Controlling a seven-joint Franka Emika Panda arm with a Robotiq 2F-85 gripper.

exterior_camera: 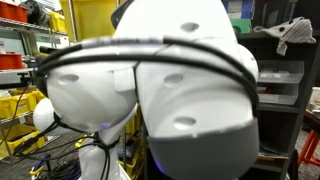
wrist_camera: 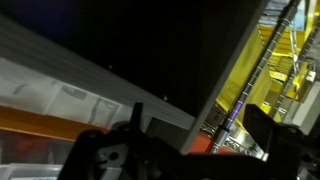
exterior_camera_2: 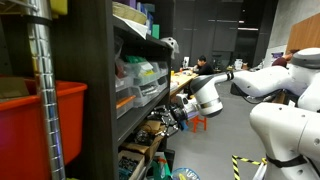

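Observation:
In the wrist view my gripper is open, its two dark fingers wide apart with nothing held between them. Past them is the grey edge of a dark shelf [wrist_camera: 100,75], seen at a slant. Clear plastic drawers [wrist_camera: 60,105] show at lower left of that view. White arm links [exterior_camera: 190,100] fill the middle of exterior view 1 and hide the gripper there. In exterior view 2 the arm [exterior_camera_2: 205,95] reaches from the right towards the shelf unit [exterior_camera_2: 95,110]; its dark gripper is next to the shelf.
Clear bins [exterior_camera_2: 147,92] stand on the shelf, and a red bin [exterior_camera_2: 50,125] is close at left in exterior view 2. A grey patterned cloth [exterior_camera: 291,35] hangs high on the unit. Yellow bins [wrist_camera: 265,75] and a metal post lie right in the wrist view. Open floor [exterior_camera_2: 225,150] shows.

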